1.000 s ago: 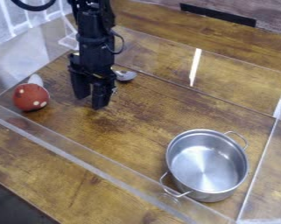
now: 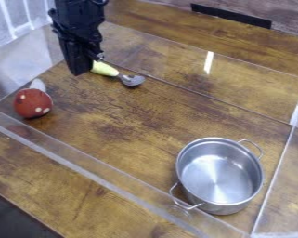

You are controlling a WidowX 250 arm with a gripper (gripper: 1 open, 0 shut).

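My black gripper (image 2: 78,65) is raised at the upper left, its fingertips pointing down; nothing shows between them, and it looks shut. Behind it and to the right lie a pale yellow elongated object (image 2: 104,69) and a small grey metal piece (image 2: 131,80), like a spoon's bowl. A red mushroom-like object with white spots (image 2: 33,102) lies on its side at the left. A steel pot (image 2: 219,170) with two wire handles stands at the lower right.
Clear plastic walls border the wooden table (image 2: 151,121) on several sides. The middle of the tabletop between the gripper and the pot is free.
My gripper has risen and moved back toward the upper left from low over the table, uncovering the pale yellow object and the table beneath. The other objects have not moved.
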